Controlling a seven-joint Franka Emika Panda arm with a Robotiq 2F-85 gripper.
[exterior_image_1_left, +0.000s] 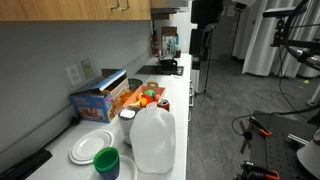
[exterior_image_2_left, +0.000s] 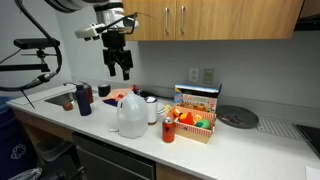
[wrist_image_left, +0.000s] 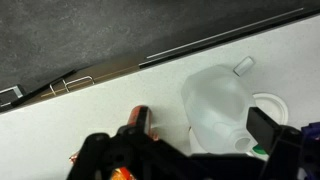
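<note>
My gripper hangs high over the counter with its two dark fingers spread apart, nothing seen between them. Its fingers also show against the wall in exterior view 2, where the gripper is above a translucent white jug. In exterior view 1 the jug stands upright at the counter's near end. From the wrist, the jug lies below, its lower end close to the right finger. A red can stands apart from the jug; the same can shows beyond the left finger.
An orange basket of toy food sits by the wall, before a picture box. White plates and a green cup are near the jug. A dark pan lies at the back; the counter's right side is clear.
</note>
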